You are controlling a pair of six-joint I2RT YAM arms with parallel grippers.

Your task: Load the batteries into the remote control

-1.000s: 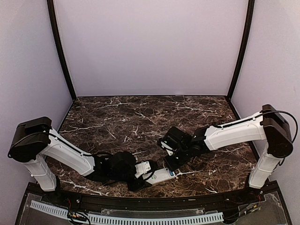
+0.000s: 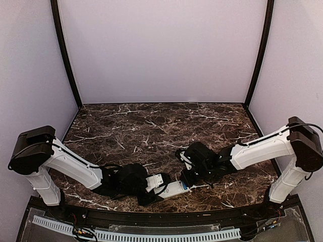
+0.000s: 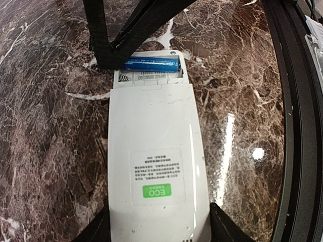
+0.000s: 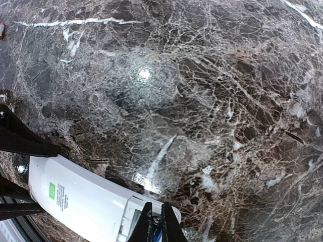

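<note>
The white remote (image 3: 156, 131), back side up with its ECO label, has its battery compartment open at the far end. A blue battery (image 3: 149, 64) lies there. My left gripper is shut on the remote's near end. My right gripper is at the compartment, its fingertips over the blue battery; in the left wrist view its black fingers (image 3: 106, 55) touch near the battery's end. It is shut, apparently on the battery, though the exact contact is partly hidden.
The dark marble table (image 2: 151, 126) is clear behind both arms. A black rail (image 2: 131, 212) runs along the front edge, close to the remote, and walls stand at the back and sides.
My right arm has shifted slightly toward the front of the table and right, at the compartment. My left arm and the remote look unchanged.
</note>
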